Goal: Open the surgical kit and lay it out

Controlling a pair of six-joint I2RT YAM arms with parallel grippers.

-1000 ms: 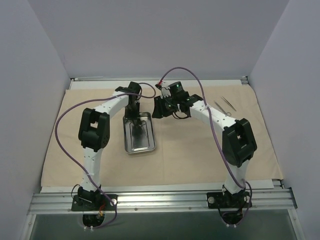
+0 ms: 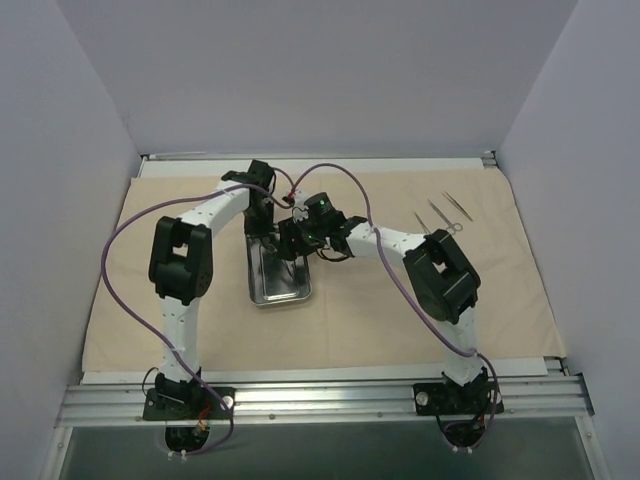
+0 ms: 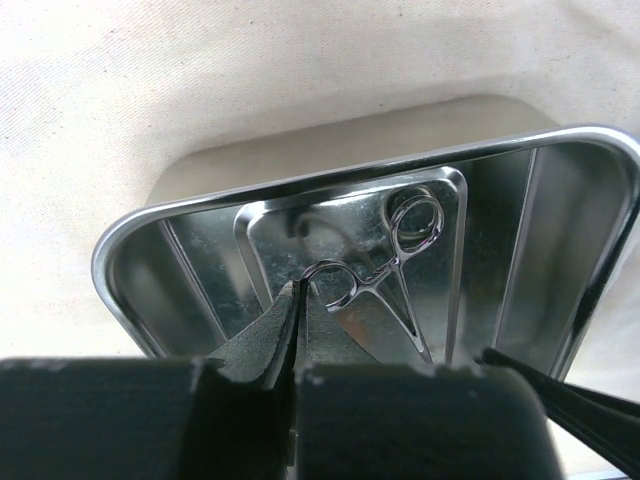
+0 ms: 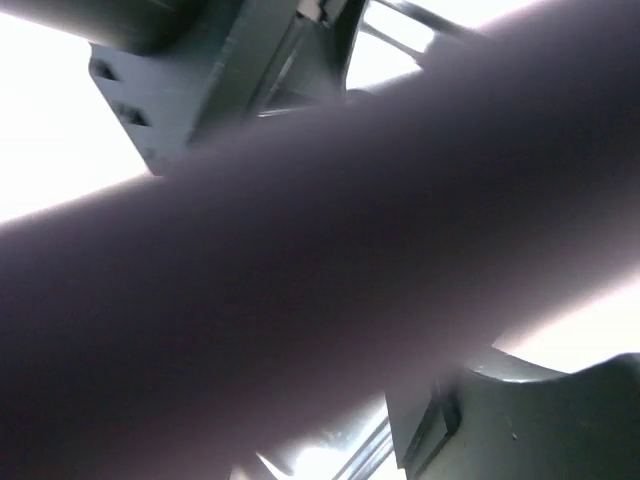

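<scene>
The metal tray (image 2: 281, 299) stands left of centre. In the left wrist view, ring-handled scissors or a clamp (image 3: 396, 262) show over the tray's inner panel, its two rings toward the upper left and its tips pointing down. My left gripper is shut on one handle ring; whether the instrument touches the tray floor I cannot tell. My right gripper (image 2: 287, 245) is above the tray's right side. Its dark fingers (image 3: 540, 388) reach in from the lower right of the left wrist view, apart and empty. A dark blurred band covers most of the right wrist view.
Laid out on the cloth at the right are tweezers (image 2: 457, 206), ring-handled scissors (image 2: 443, 215) and a thin instrument (image 2: 421, 223). Both arms crowd close together over the tray, with cables arching above. The cloth's front middle (image 2: 350, 320) is clear.
My right arm has swung left, from beside the tray to over its right side, close to the left gripper. The left gripper has shifted slightly up and left.
</scene>
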